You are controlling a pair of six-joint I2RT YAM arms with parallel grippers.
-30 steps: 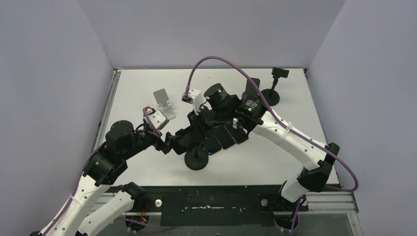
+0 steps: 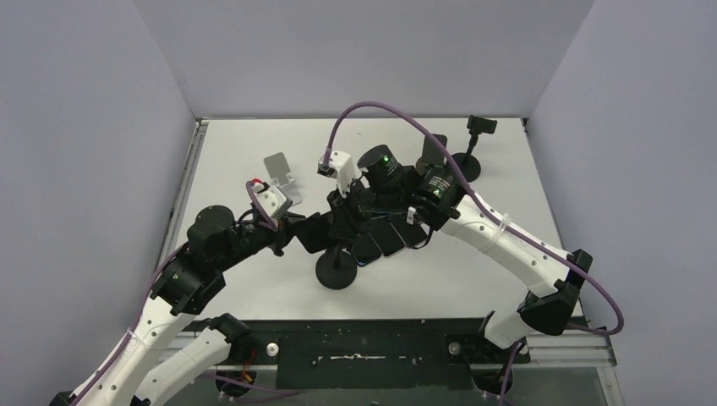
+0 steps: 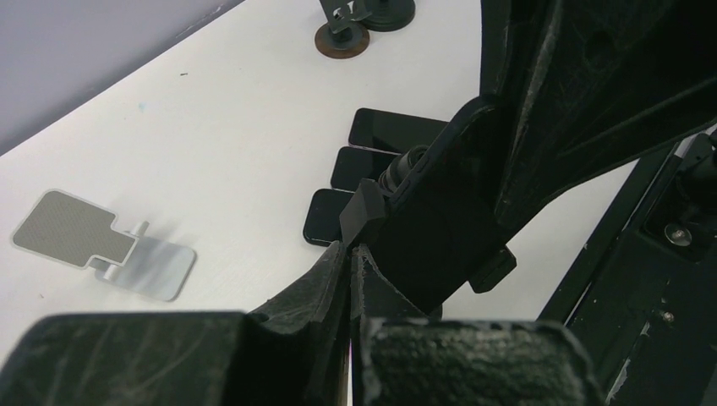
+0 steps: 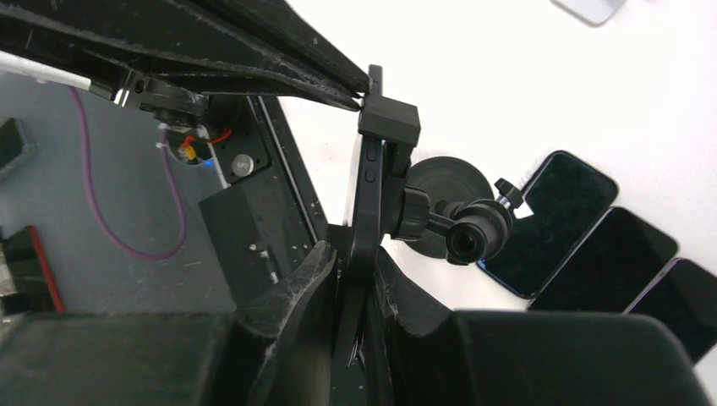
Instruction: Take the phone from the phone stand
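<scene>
A black phone (image 3: 440, 224) is in the stand's holder. My right gripper is shut on one end of it, and the phone shows edge-on between the fingers. The black stand's round base (image 2: 336, 269) rests on the table, with its ball joint (image 4: 467, 243) behind the phone. At the phone's other end is the holder's clamp block (image 4: 389, 120). My left gripper is shut with nothing visible between its fingertips, which are close to that block. Whether they touch it, I cannot tell.
Several dark phones (image 2: 388, 238) lie side by side right of the base. A white stand (image 2: 283, 178) stands at the back left, and another black stand (image 2: 467, 165) at the back right. Bare table (image 2: 457, 279) shows at the front right.
The left gripper has moved slightly up and right in the top view, closer to the holder. The phone end beside it now sits higher and more tilted. The right gripper has shifted slightly right.
</scene>
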